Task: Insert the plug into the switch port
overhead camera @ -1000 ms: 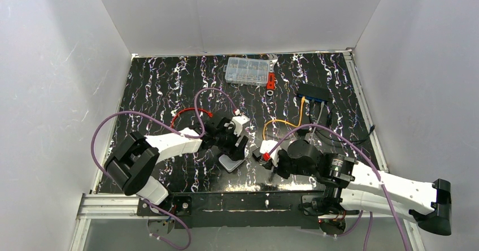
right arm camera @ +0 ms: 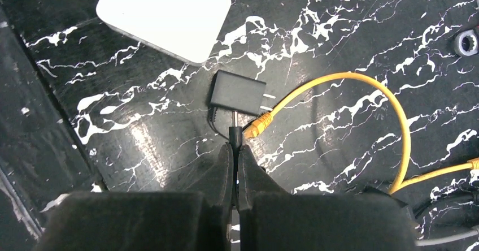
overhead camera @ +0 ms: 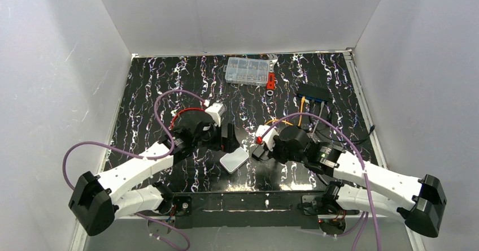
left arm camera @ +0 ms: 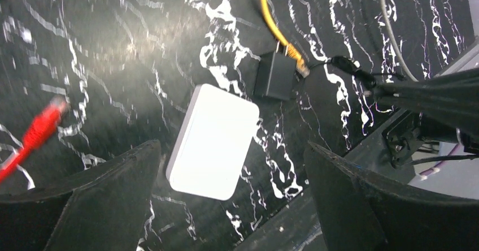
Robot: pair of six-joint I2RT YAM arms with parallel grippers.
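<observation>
My right gripper is shut on a slim black barrel plug [right arm camera: 235, 135] with a bare metal tip. In the right wrist view the tip points at the side of a black power adapter lying below it; whether they touch I cannot tell. A white rounded box [left arm camera: 214, 141] rests flat on the table. My left gripper stands open above that box, its fingers apart with nothing between them. At the back right in the top view sits a black switch [overhead camera: 314, 92] with a blue port side and cables attached; its individual ports are too small to make out.
The black adapter [right arm camera: 238, 92] has two prongs beside an orange cable's connector [right arm camera: 258, 125]. A red cable [left arm camera: 39, 132] lies left. At the back are a clear parts case [overhead camera: 247, 71] and a red-handled wrench [overhead camera: 270, 81]. The left back of the table is clear.
My left gripper has moved up and left from the white box, which stays on the table. The right arm has shifted slightly, its elbow moving left.
</observation>
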